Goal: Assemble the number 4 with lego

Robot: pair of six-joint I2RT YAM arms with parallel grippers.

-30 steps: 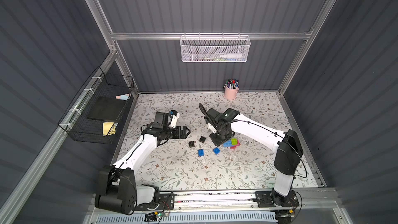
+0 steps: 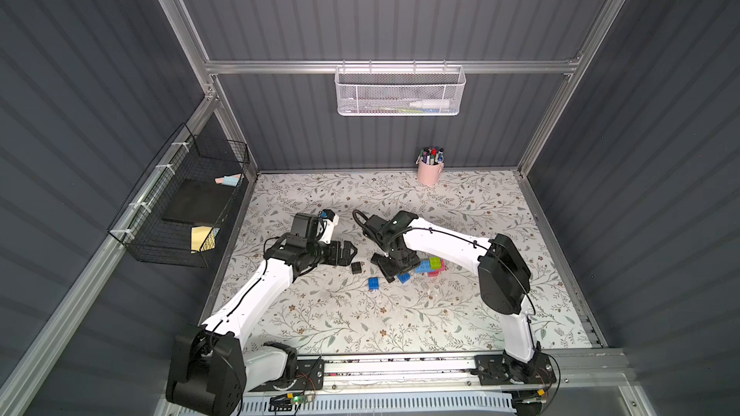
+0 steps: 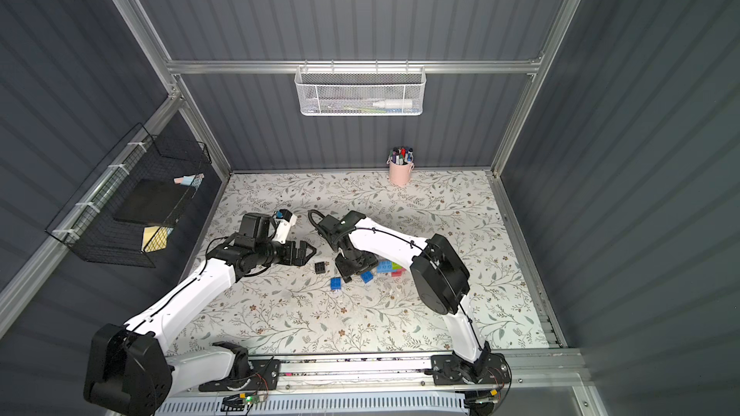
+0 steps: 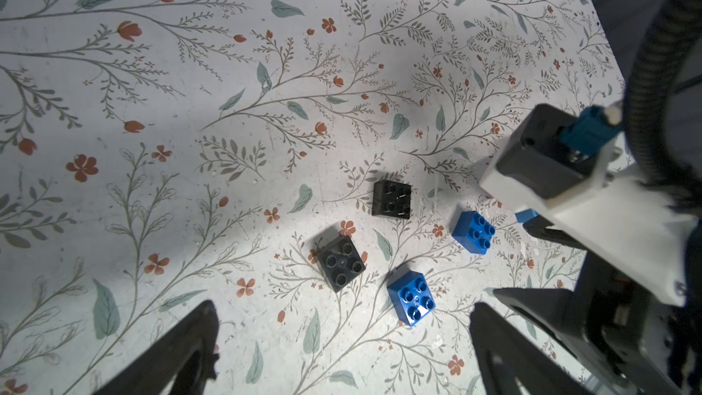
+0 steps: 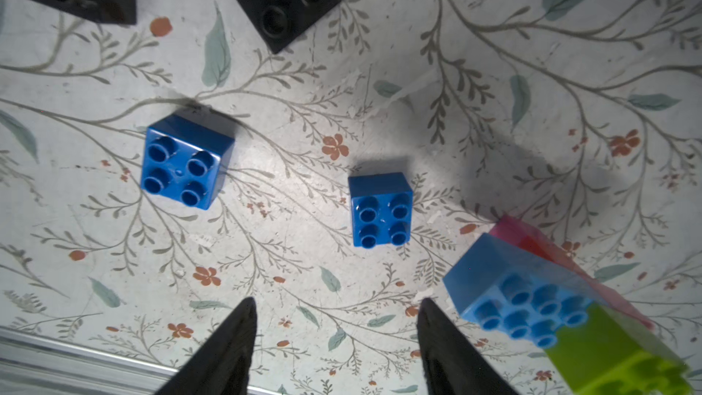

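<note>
My left gripper [image 2: 354, 252] hangs above the table, left of the loose bricks, open and empty. Over the bricks, my right gripper [image 2: 389, 273] also stands open, with no brick between its fingers. In the right wrist view one blue brick [image 5: 381, 210] lies just beyond the finger gap and another blue brick [image 5: 188, 162] farther left. Two black bricks [image 4: 392, 199] [image 4: 341, 263] sit apart on the table in the left wrist view. A light blue brick [image 5: 519, 296] and a green brick [image 5: 614, 343] rest on a pink piece [image 5: 537, 241]. From above, the right gripper hides one black brick.
A pink pen cup [image 2: 430, 172] stands at the back. A white mesh basket [image 2: 400, 92] hangs on the back wall, and a black wire basket [image 2: 185, 208] on the left. The table's front and back left are clear.
My right arm has swung left and toward the front, so its gripper now covers one black brick. The left gripper has shifted only slightly. The bricks still in view lie almost where they were.
</note>
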